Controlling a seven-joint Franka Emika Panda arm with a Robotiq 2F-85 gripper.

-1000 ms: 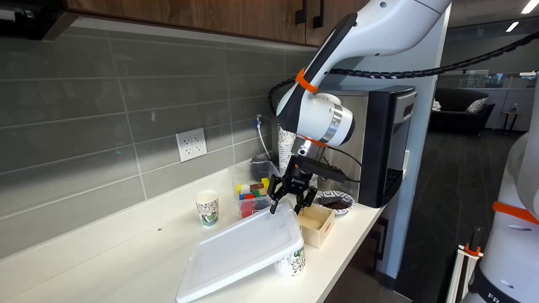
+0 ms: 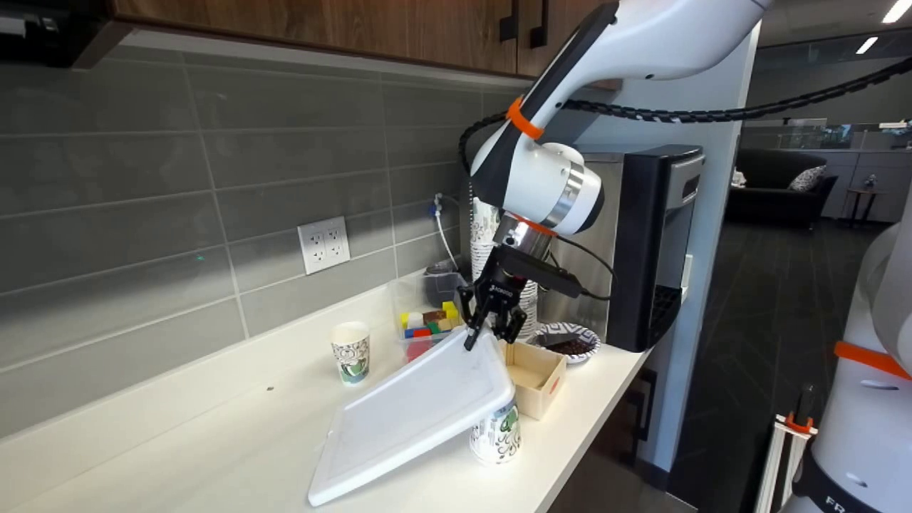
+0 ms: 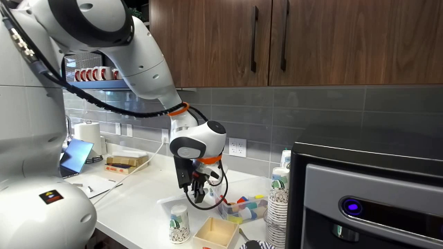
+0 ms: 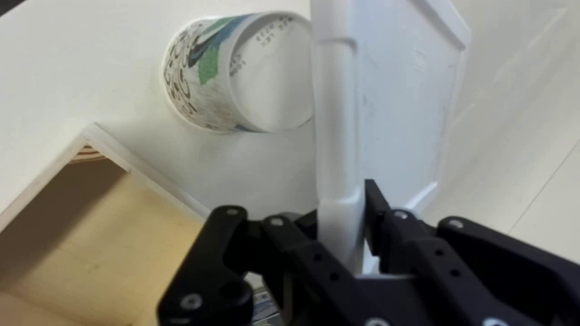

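My gripper [image 2: 487, 329] is shut on the edge of a white plastic lid [image 2: 419, 410]. In the wrist view the lid's rim [image 4: 338, 136] stands between the two black fingers. The lid slopes down from my gripper to the left, its far end low over the counter; whether that end touches is hard to tell. Beside its raised end an upside-down patterned paper cup [image 2: 496, 437] is partly hidden by the lid; the wrist view shows the cup [image 4: 217, 76] close to the rim, and I cannot tell whether they touch.
An open wooden box [image 2: 536, 380] sits right of the lid. Behind are a clear bin [image 3: 245, 209] of coloured blocks and another paper cup [image 2: 351, 352]. A cup stack [image 3: 277, 207], a patterned bowl [image 2: 571, 340] and a dispenser [image 2: 658, 248] stand on the right. The left counter is clear.
The fingers have closed on the lid's edge, where they stood apart before. My gripper and the lid's near end are slightly higher, and the lid has shifted slightly right.
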